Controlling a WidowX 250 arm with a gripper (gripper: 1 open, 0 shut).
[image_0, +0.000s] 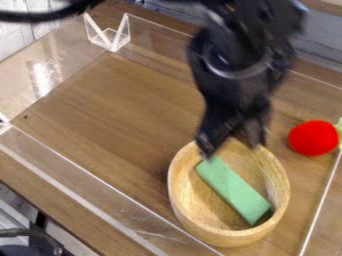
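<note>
A wooden bowl stands at the lower right, with a green rectangular block lying inside it. My dark, motion-blurred gripper is low over the back of the bowl, above the upper end of the block, and partly hides the far rim. Whether its fingers are apart or together is hard to make out in the blur.
A red round object with some green beside it lies right of the bowl. A clear plastic piece stands at the back left. The wooden table is bare left of the bowl, with clear walls along its edges.
</note>
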